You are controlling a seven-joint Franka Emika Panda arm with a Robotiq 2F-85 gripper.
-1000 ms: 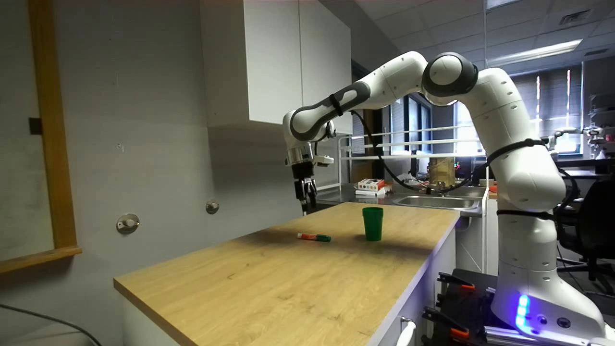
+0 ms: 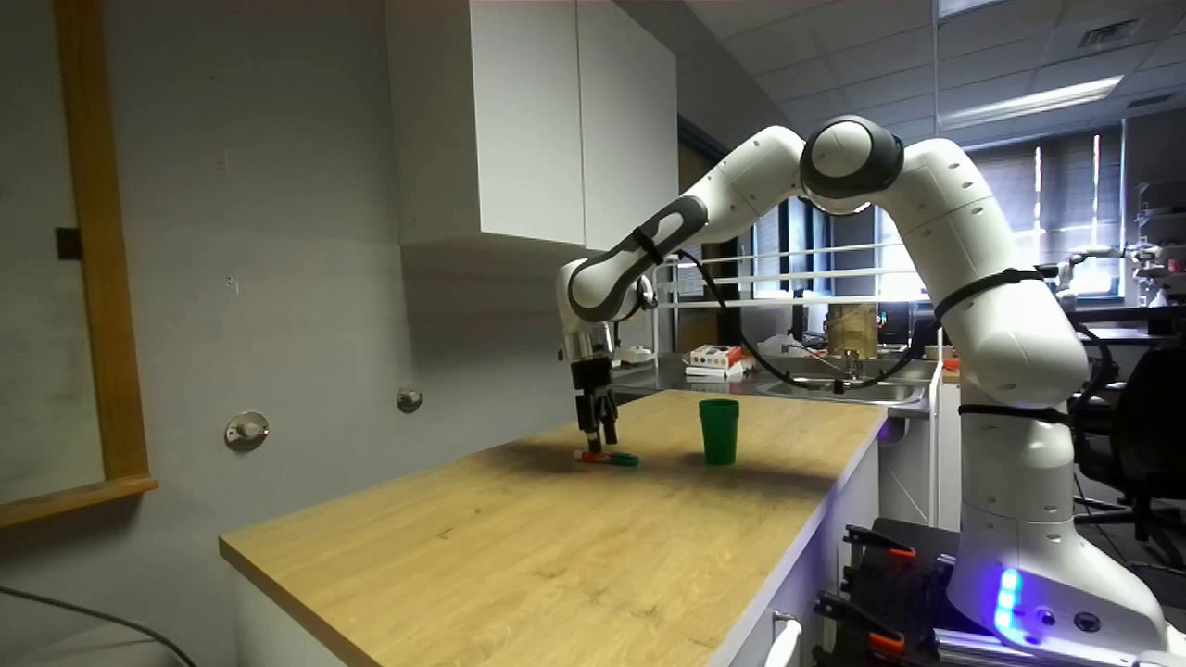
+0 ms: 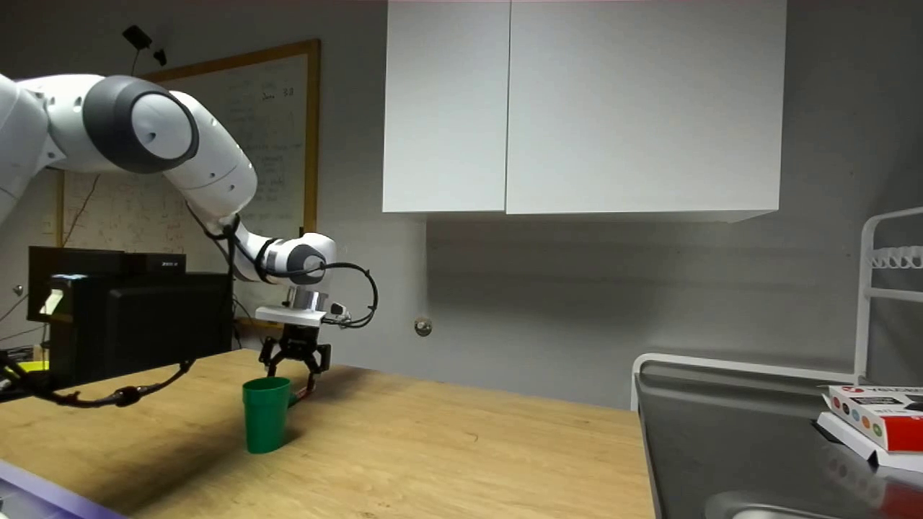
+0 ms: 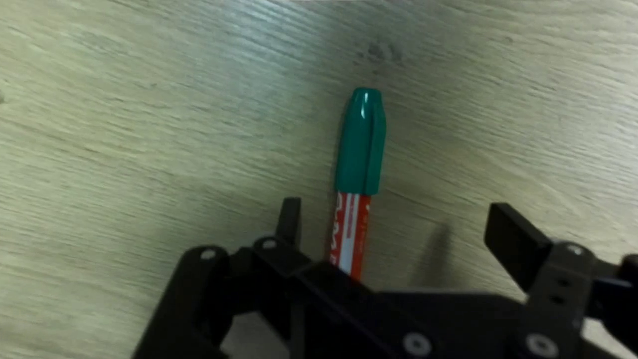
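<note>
A marker [image 4: 360,146] with a green cap and a red-and-white barrel lies flat on the wooden counter. In the wrist view its barrel runs down between the two spread fingers, closer to the left one, and its lower end is hidden behind the gripper. My gripper is open, low over the marker, holding nothing. From the first exterior view, the gripper [image 2: 601,439] is right at the marker [image 2: 607,458]. A green cup [image 2: 719,432] stands upright to the right of it; in the second exterior view the cup [image 3: 265,415] partly covers the marker.
The wooden counter [image 2: 467,534] is bare around the marker and cup. White cabinets [image 3: 640,112] hang on the wall above. Beyond the counter are a sink [image 2: 851,389] and a red-and-white box [image 3: 882,415].
My gripper has come down from above the counter, with a slight shift to the right, to the marker. The marker and cup look unmoved.
</note>
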